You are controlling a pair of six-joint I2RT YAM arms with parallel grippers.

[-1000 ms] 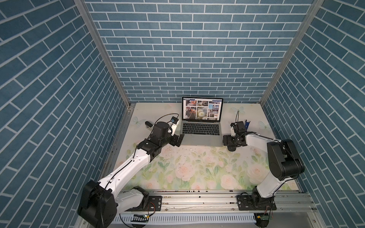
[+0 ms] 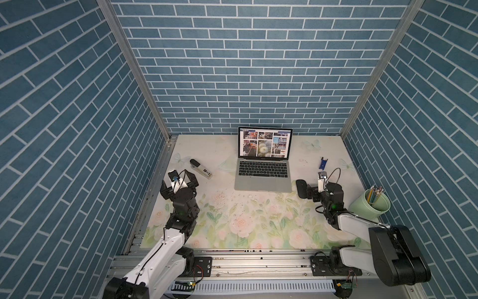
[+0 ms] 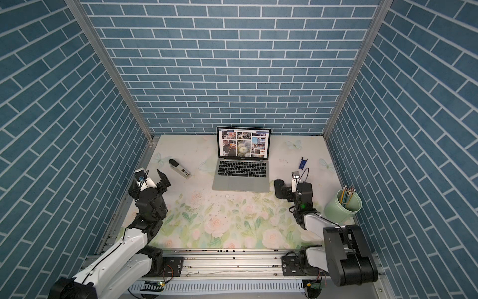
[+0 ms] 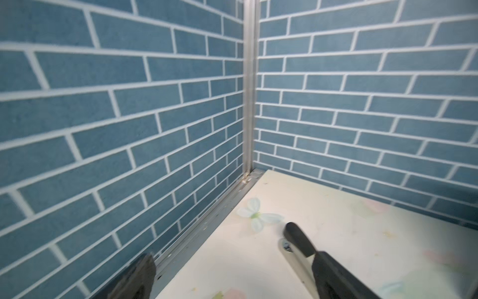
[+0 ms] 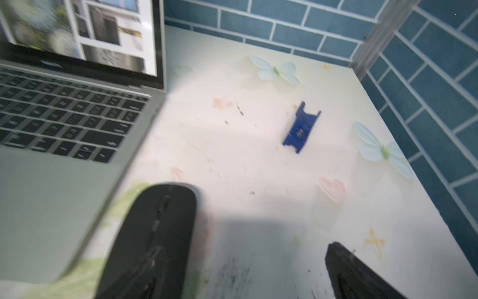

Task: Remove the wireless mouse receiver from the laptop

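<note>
The open grey laptop stands at the back middle of the table, its screen lit. Along its right side in the right wrist view, the laptop's edge looks bare, with no receiver showing. I cannot make out the receiver in any view. To the laptop's right lies the black mouse. My right gripper is open just right of the mouse, with nothing between its fingers. Over at the table's left side, well away from the laptop, my left gripper is open and empty.
Near my left gripper lies a grey stapler with a black end. A small blue holder rests at the right rear. The green cup of pencils stands at the right edge. The flowered front of the table is clear.
My left arm has swung left, from beside the laptop's left edge to the table's left side. The right arm has drawn back from over the mouse toward the front right, uncovering it.
</note>
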